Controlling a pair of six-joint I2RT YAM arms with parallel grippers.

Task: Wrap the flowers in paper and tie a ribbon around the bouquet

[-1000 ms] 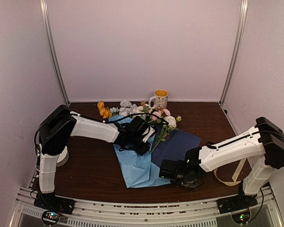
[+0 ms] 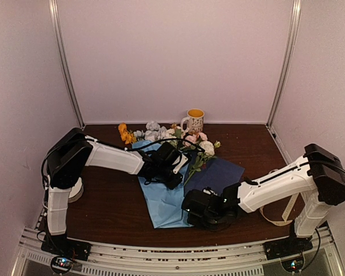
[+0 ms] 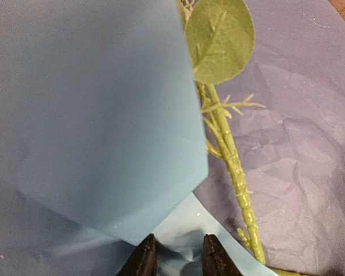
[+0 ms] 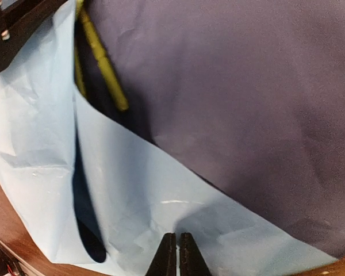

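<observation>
In the top view the bouquet of fake flowers [image 2: 187, 140] lies on light blue wrapping paper [image 2: 161, 207] and dark blue paper [image 2: 221, 172]. Green stems [image 3: 236, 172] run over the dark sheet in the left wrist view, partly under a folded blue flap [image 3: 103, 115]. My left gripper is open, its fingers apart beside that flap and the stems, with blue paper visible behind the gap. Down by the paper's lower end, my right gripper is closed to a narrow gap on the light blue paper [image 4: 126, 172]; the pinched bit itself is hidden.
A yellow-lined mug [image 2: 194, 119] stands behind the flowers. Cream ribbon [image 2: 284, 215] lies at the right, near the right arm's base. A white round item [image 2: 76, 190] is beside the left arm. Bare table shows at the left front.
My right gripper went left, toward the left gripper. The left arm looks still in the top view.
</observation>
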